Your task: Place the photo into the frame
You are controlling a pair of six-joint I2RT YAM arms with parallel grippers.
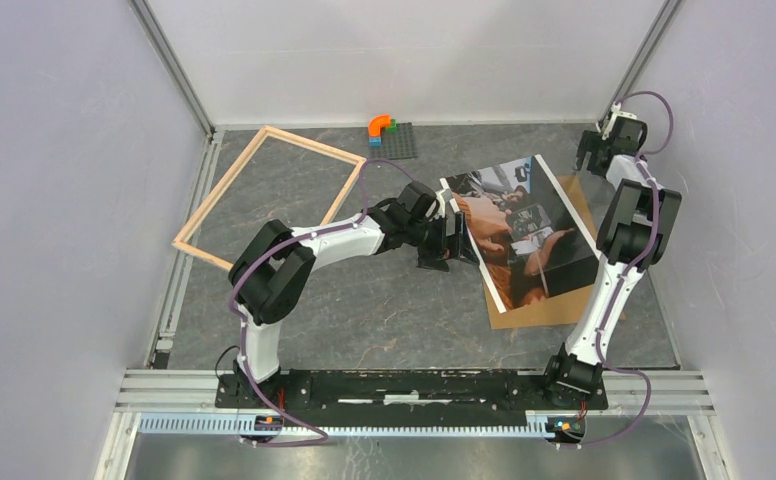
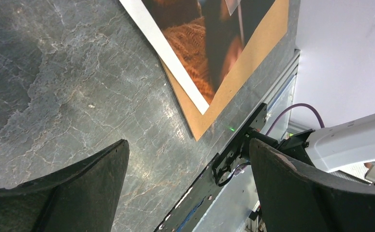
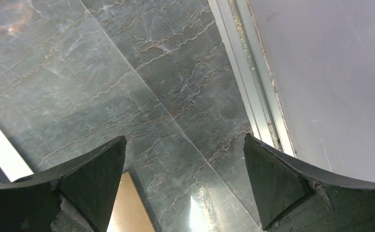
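A large photo (image 1: 509,225) with white strips along two sides lies on a brown backing board (image 1: 539,313) at the right of the table. Far to the left rests the empty light wooden frame (image 1: 226,190), partly covered by my left arm. My left gripper (image 1: 449,245) hovers by the photo's left edge, its fingers (image 2: 91,186) wide apart and nothing between them. Beyond the board's far right corner is my right gripper (image 1: 586,152), open and empty. The right wrist view catches a corner of the board (image 3: 132,208) and a white photo edge (image 3: 4,150).
A dark building plate (image 1: 394,143) with an orange toy piece (image 1: 379,124) stands at the back. The right wall (image 1: 739,200) is close to my right arm. Bare table (image 1: 394,320) lies between the frame and the photo.
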